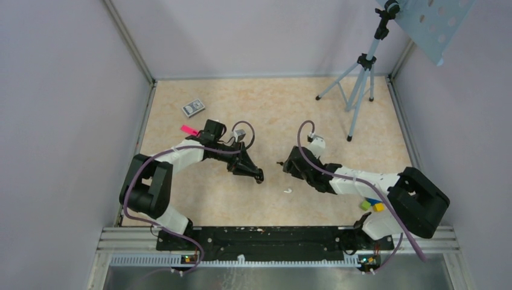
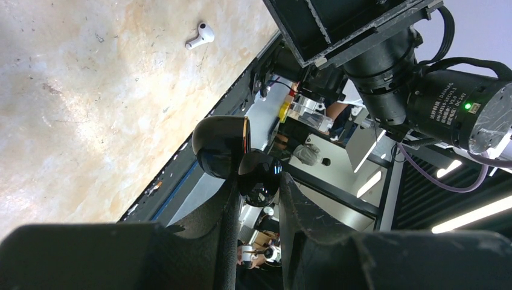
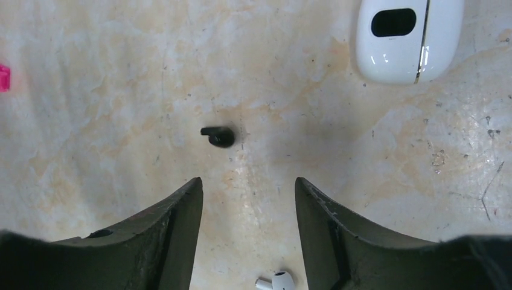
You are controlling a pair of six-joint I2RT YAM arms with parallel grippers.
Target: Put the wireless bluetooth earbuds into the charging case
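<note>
My left gripper is shut on the glossy black charging case [image 2: 218,145], which carries a thin gold seam and is held above the table. How its slots stand cannot be made out. On the bare table lies the black earbud [image 3: 222,137], its short stem pointing left in the right wrist view; from above it is a small dark speck [image 1: 280,162] at the tip of the right arm. Over the table my right gripper is open and empty, its fingers well apart, with the earbud just beyond the left fingertip.
A white case [image 3: 392,51] and a white earbud [image 3: 282,281] also rest on the table. At the back left are a card box [image 1: 193,107] and a pink strip [image 1: 189,130]; a tripod [image 1: 362,78] stands back right. The table's back middle is clear.
</note>
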